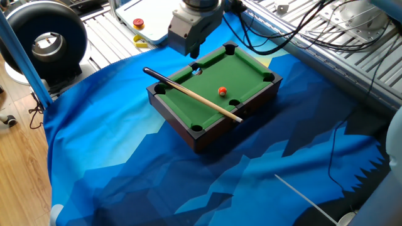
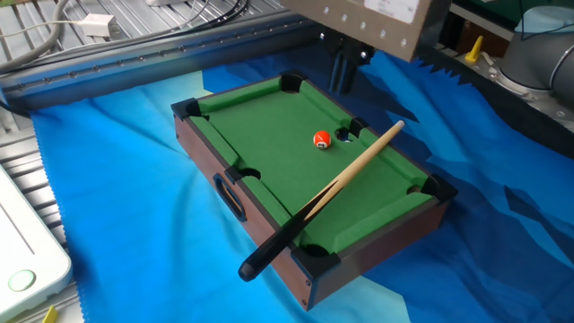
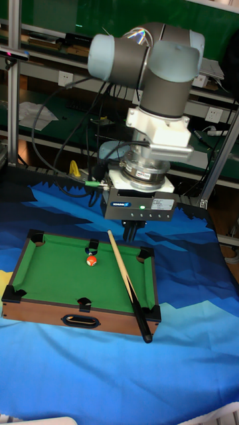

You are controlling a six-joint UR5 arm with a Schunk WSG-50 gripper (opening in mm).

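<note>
A miniature pool table (image 2: 269, 135) with green felt and brown wooden sides stands on the blue cloth. On its felt an orange-red ball (image 2: 322, 139) rests near one side pocket. Lying across one end of the table is a cue stick (image 1: 188, 92), its black butt (image 2: 269, 249) over one long side and its pale tip (image 3: 111, 234) over the other. My gripper (image 2: 341, 76) hangs above, pointing down and apart from both cue and ball. Its dark fingers stand close together, with nothing visible between them; the exact gap is too small to judge.
Blue patterned cloth (image 1: 125, 163) around the table is mostly clear. A thin pale rod (image 1: 304, 198) reaches in at the lower right. Black cables (image 1: 276, 44) hang beside the arm. A red button (image 1: 138, 23) sits on a white panel behind.
</note>
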